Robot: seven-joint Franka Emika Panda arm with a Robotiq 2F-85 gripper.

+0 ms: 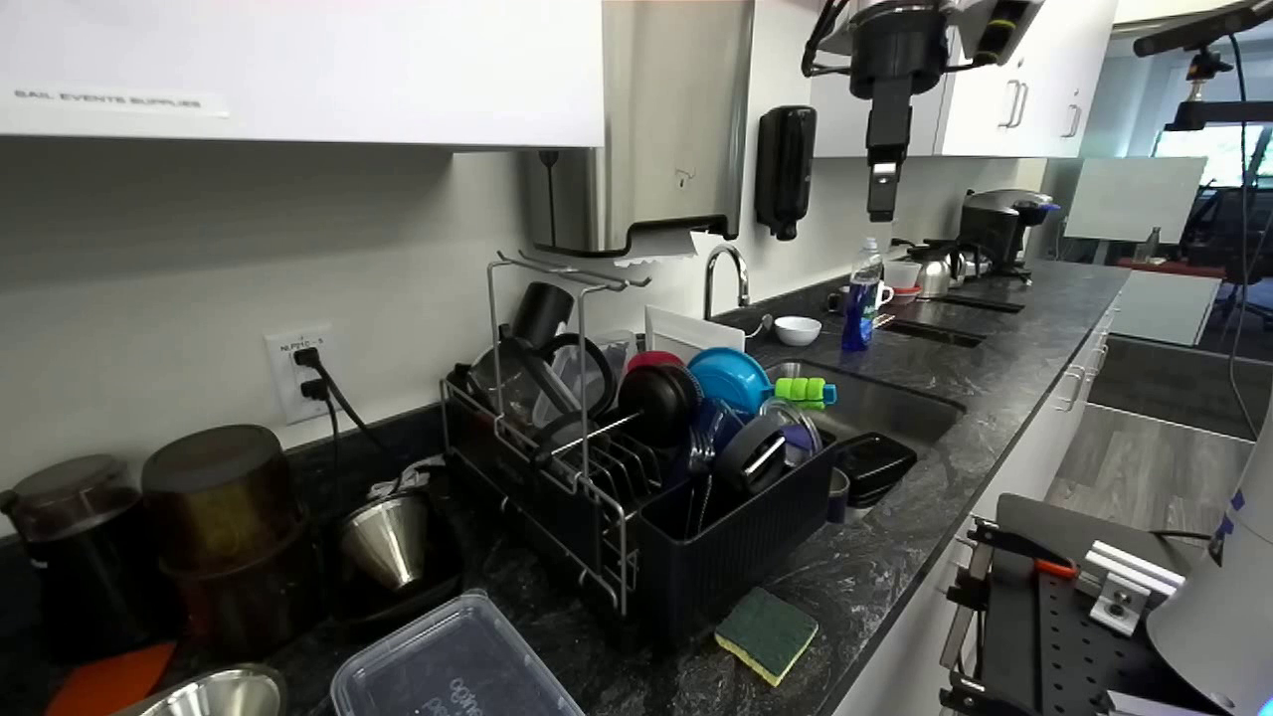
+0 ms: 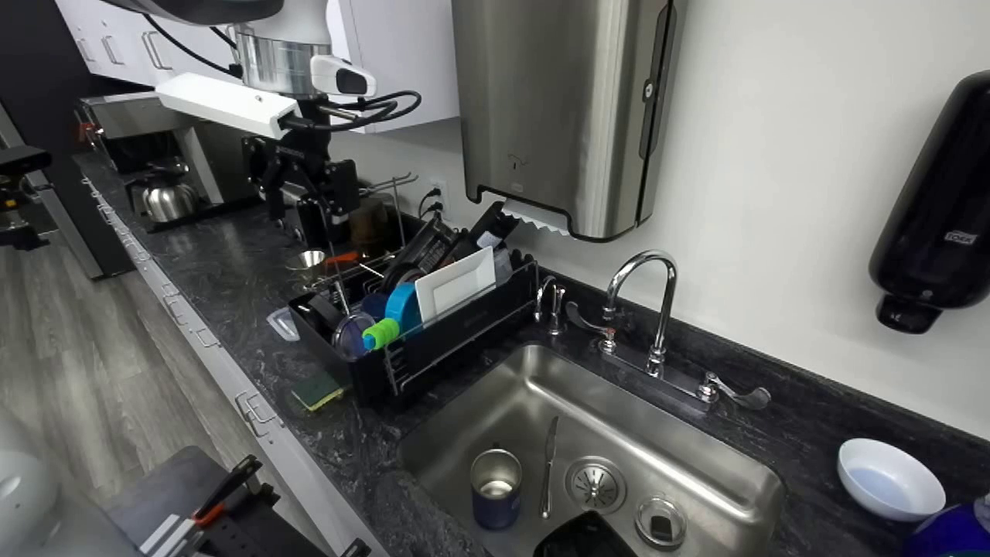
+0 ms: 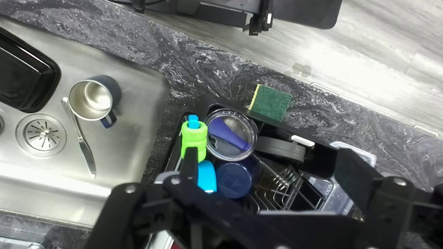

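My gripper is open above the black dish rack, its two fingers far apart with nothing between them. Exterior view 1 has the gripper high over the counter, pointing down. Within the rack are a green-handled blue utensil, a clear round lid, a dark blue cup and other dishes. A green and yellow sponge lies on the counter beside the rack. The sink holds a blue mug, a knife and a black tray.
A faucet rises behind the sink. On the counter are a white bowl, a blue soap bottle and a clear plastic container. A steel towel dispenser hangs above the rack. Some counter around the sponge is bare.
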